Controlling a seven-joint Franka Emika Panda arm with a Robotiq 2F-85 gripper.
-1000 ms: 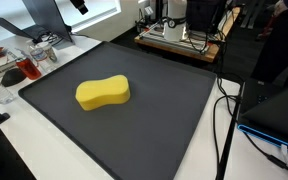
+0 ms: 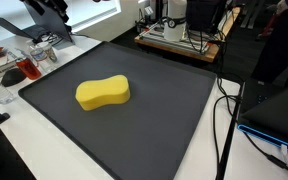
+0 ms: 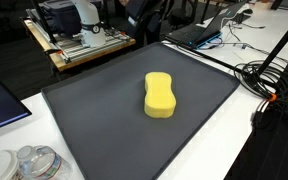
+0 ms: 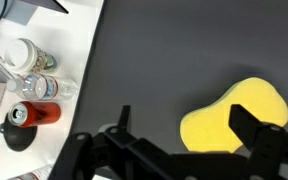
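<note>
A yellow sponge [image 2: 102, 92], narrowed at its middle, lies flat on the dark grey mat [image 2: 144, 130]. In the wrist view the same sponge [image 4: 224, 115] is at the lower right, partly covered by one of the black fingers [image 4: 246, 122]. My gripper is open, its fingers wide apart, and nothing shows held between them. Exterior view 1 has the dark arm at the top left, above the mat's far edge and well away from the sponge. Exterior view 2 shows the sponge [image 3: 159, 95] with clear mat around it.
Left of the mat in the wrist view stand a red can [image 4: 26, 114], a clear bottle [image 4: 42, 87] and a jar [image 4: 24, 55]. Cables [image 3: 269, 80] lie beyond the mat's right side in exterior view 2. Much of the mat is bare.
In exterior view 1 the arm has come further into the picture, moving left and lower at the top left. The sponge and the other objects stay where they were.
</note>
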